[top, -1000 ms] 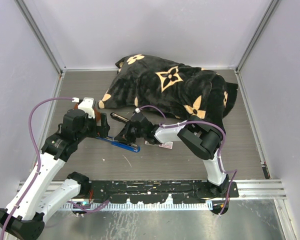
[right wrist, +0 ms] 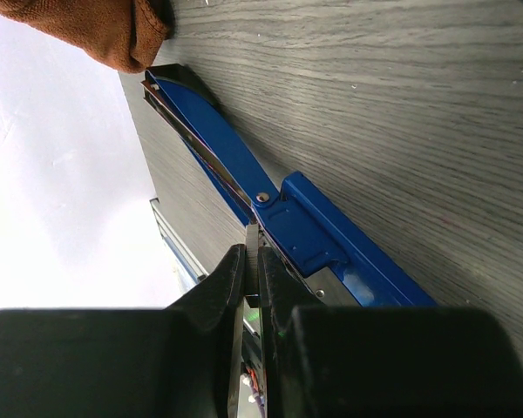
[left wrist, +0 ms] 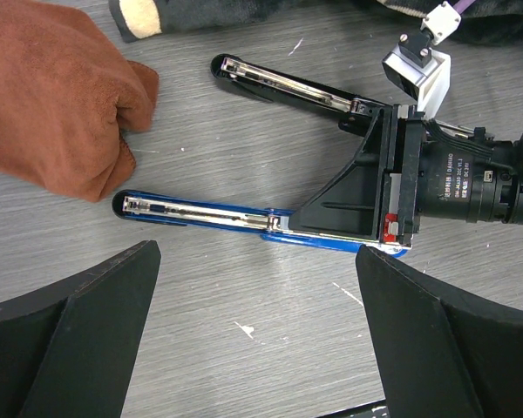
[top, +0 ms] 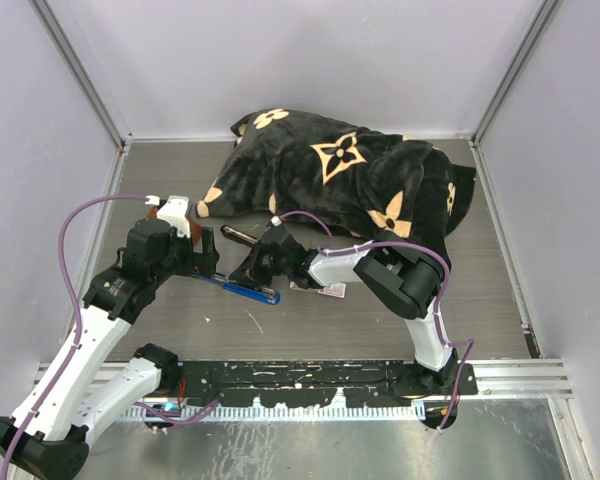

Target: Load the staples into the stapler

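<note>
The blue stapler (left wrist: 196, 213) lies opened out flat on the table, its metal channel facing up in the left wrist view. My right gripper is shut on a thin strip of staples (right wrist: 252, 248), which shows edge-on between the fingertips. That strip is right at the stapler's hinge area in the right wrist view; whether it touches the channel I cannot tell. From the left, my left gripper stands open above the table, nothing between its fingers. The right gripper's body covers part of the stapler's right half in the left wrist view.
A second, black stapler (left wrist: 279, 83) lies open behind the blue one. At the left is a brown cloth (left wrist: 61, 96); a dark patterned blanket (top: 340, 180) fills the back. A flat printed packet (top: 332, 290) sits under the right arm. The table's front right (top: 460, 320) is clear.
</note>
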